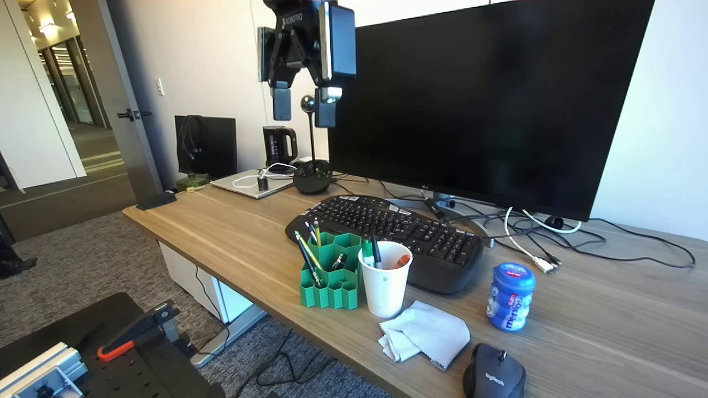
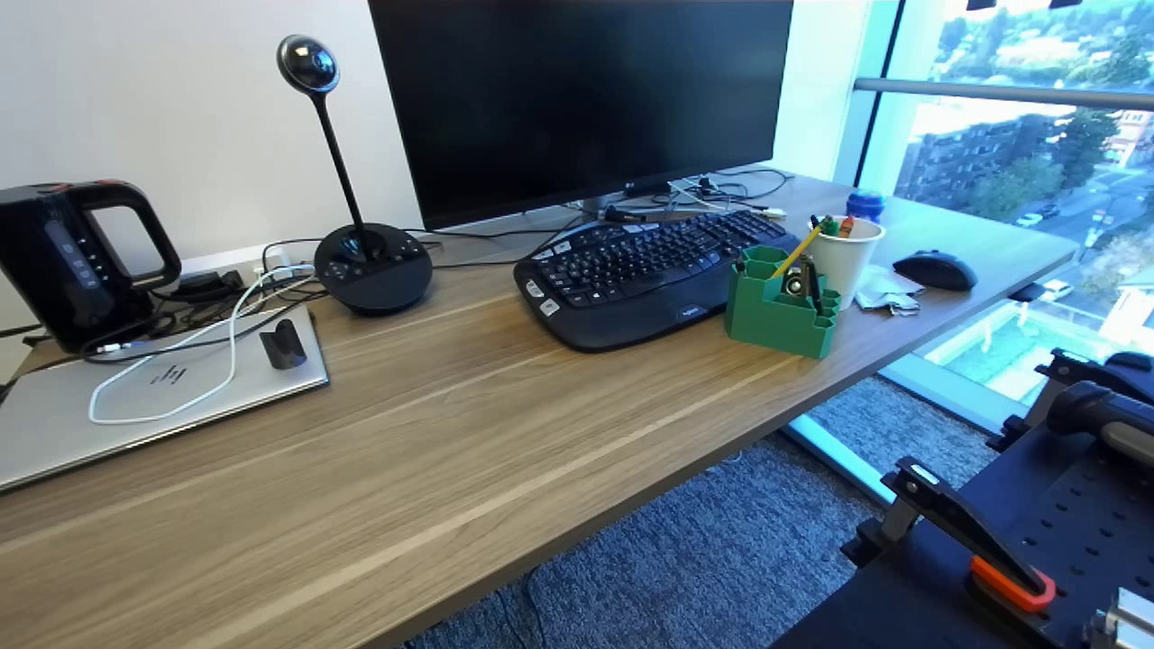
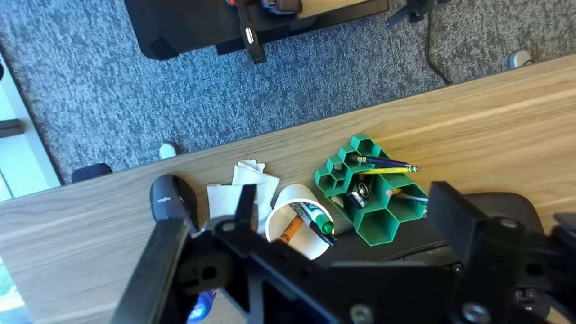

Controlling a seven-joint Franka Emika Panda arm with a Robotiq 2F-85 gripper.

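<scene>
High above the desk, my gripper hangs open with nothing between its fingers. In the wrist view its fingers are spread wide, with the white cup and the green honeycomb organizer far below. Several pens and pencils lean in the organizer's cells. The cup holds a green marker, a black pen and an orange marker. Beside the cup lies a folded pale cloth. A blue gum bottle stands upright to the right, and a dark mouse sits near the front edge.
A black keyboard lies behind the organizer, below a large monitor. Loose cables spread across the back. A webcam stand, laptop and kettle occupy the far end. Bare desk stretches along the front there.
</scene>
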